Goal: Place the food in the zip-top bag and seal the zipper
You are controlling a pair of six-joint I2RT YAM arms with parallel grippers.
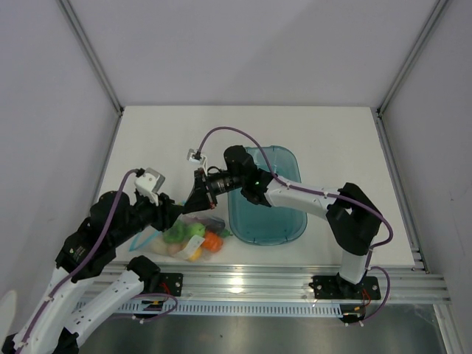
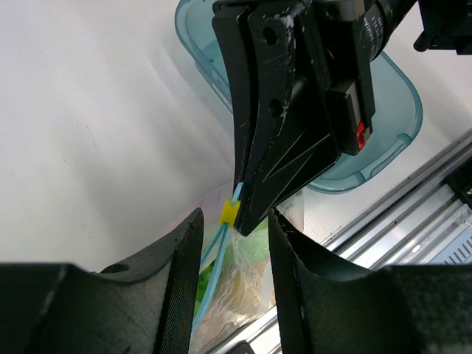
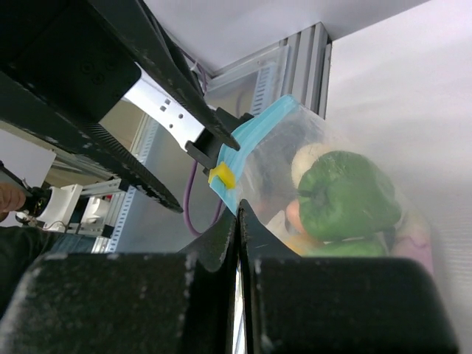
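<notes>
The clear zip top bag (image 3: 276, 173) has a light-blue zipper strip (image 3: 259, 129) and a yellow slider (image 3: 222, 175) at its raised corner. Inside show a green pepper (image 3: 348, 195) and, in the top view, an orange item (image 1: 212, 242). My right gripper is shut on the bag's edge right beside the slider. Facing it, my left gripper stands part open, its fingers to either side of the slider's line, with a gap left between them. In the top view both fingertips meet above the bag and largely hide the slider.
A translucent teal bin (image 1: 265, 234) stands just right of the bag, beneath the right arm. The metal rail (image 1: 295, 276) runs along the table's front edge. Bare white table (image 1: 332, 140) lies at the back and right.
</notes>
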